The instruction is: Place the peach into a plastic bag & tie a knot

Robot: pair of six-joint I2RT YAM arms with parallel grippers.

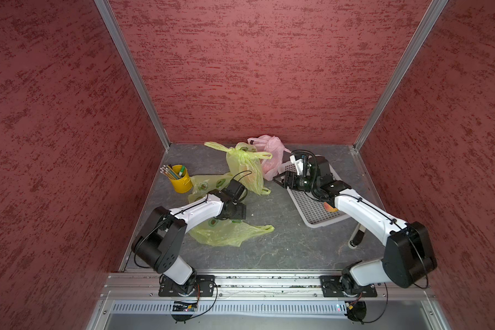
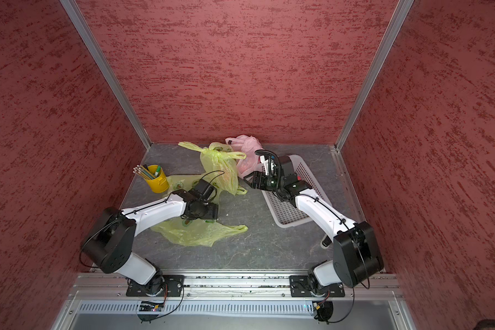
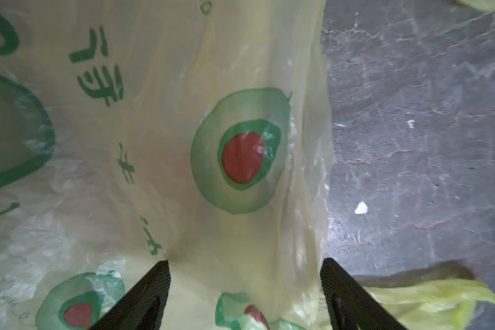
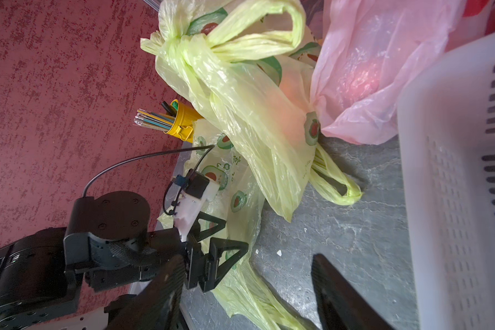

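A flat yellow-green bag (image 1: 228, 234) with avocado prints lies on the table at centre left, filling most of the left wrist view. My left gripper is open over it, fingers at the bag's surface near its edge. The peach (image 1: 330, 208) sits in the grey basket (image 1: 308, 214), mostly hidden by the right arm. My right gripper is open above the basket's left side, facing the bags. A tied yellow-green bag (image 1: 246, 165) stands at the back middle.
A pink bag (image 1: 275, 156) lies at the back beside the basket. A yellow pencil cup (image 1: 180, 184) stands at the far left, and a dark-and-light tool (image 1: 357, 236) at the front right. The front middle of the table is clear.
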